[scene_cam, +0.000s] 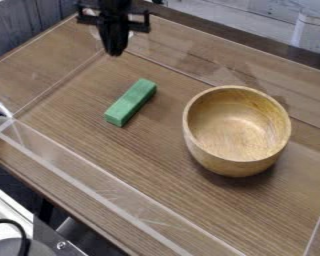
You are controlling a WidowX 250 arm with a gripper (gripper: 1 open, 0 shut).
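A green rectangular block [131,102] lies flat on the wooden table, left of centre. My black gripper [116,44] is raised at the top, up and to the left of the block and apart from it. It looks shut, with nothing visible between its fingers, though it is small and dark in this view.
A large tan wooden bowl [235,135] stands on the right of the table [163,200]. Black cable shows at the lower left corner. The middle and front of the table are mostly clear.
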